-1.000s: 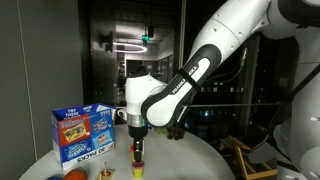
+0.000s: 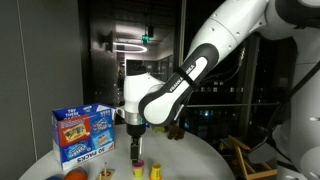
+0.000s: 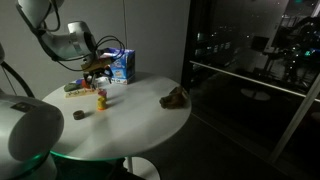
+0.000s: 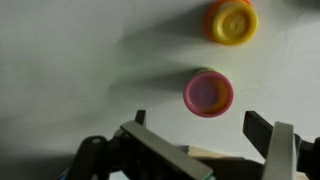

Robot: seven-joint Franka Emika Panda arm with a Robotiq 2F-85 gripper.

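Beneath my gripper is a small round container with a pink-red top (image 4: 208,93), seen from above between and slightly ahead of the spread fingers. A yellow container with an orange rim (image 4: 232,22) stands close by, farther toward the top of the wrist view. My fingers are open and hold nothing. From the side, the gripper (image 2: 135,153) hangs just above the pink-topped container (image 2: 138,170), with the yellow one (image 2: 155,172) to its right. The two containers (image 3: 101,99) overlap in the other exterior view.
Behind the arm stands a blue-and-red snack box (image 2: 83,135). Round items (image 2: 76,174) lie at the left near edge. A dark small ring-like object (image 3: 79,115) and a brown object (image 3: 174,99) rest on the white table (image 3: 140,125), whose middle is largely clear.
In exterior view 1 the yellow container now shows right of the pink-topped one, where bare table showed before. The gripper has shifted slightly left.
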